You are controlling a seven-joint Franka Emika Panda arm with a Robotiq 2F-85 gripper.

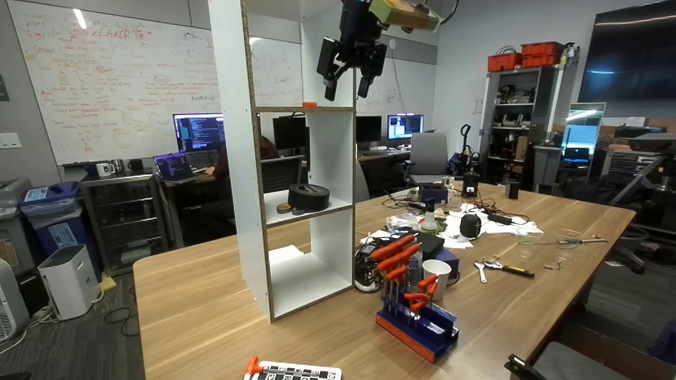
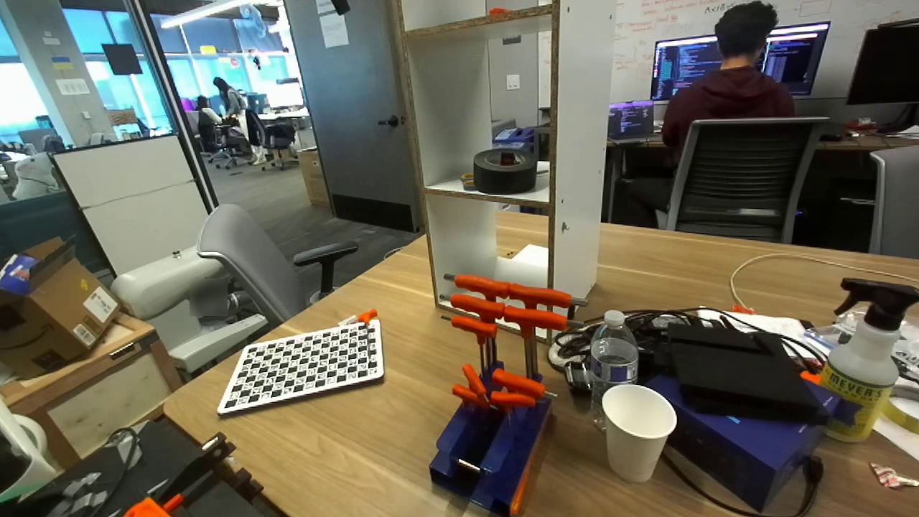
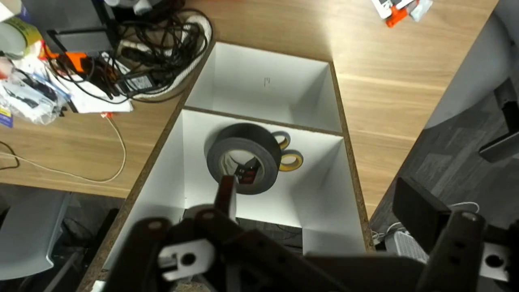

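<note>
High in front of the white shelf unit (image 1: 231, 164), near its upper compartment, my gripper (image 1: 346, 94) hangs open with its fingers spread and nothing between them. In the wrist view its dark fingers (image 3: 226, 197) stand wide apart at the bottom. A large black tape roll (image 3: 266, 144) rests on the middle shelf, with the yellow-lined handles of a pair of scissors beside it. A small orange piece (image 1: 309, 104) sits on the shelf board above. In the second exterior view only a dark fingertip of the gripper shows, at the top edge.
A blue stand (image 2: 491, 444) of orange-handled hex keys is in front of the shelf. Near it are a white cup (image 2: 637, 431), a bottle (image 2: 612, 362) and tangled cables (image 3: 170, 53). A checkered board (image 2: 301, 366) lies flat. Bare table separates board and stand.
</note>
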